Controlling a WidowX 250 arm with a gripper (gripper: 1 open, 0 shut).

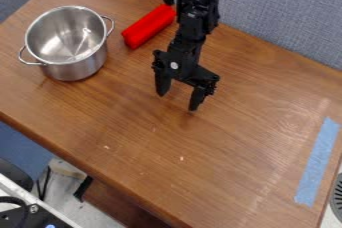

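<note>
My black gripper (181,87) hangs over the middle of the wooden table (187,157), open, its two fingers apart with nothing visible between them. A steel pot (67,42) with side handles stands at the upper left, and a red cylindrical object (148,25) lies to its right, behind the gripper.
A light blue strip (315,162) lies along the right edge. The table's centre and lower part are clear. The table's edge drops off at the lower left.
</note>
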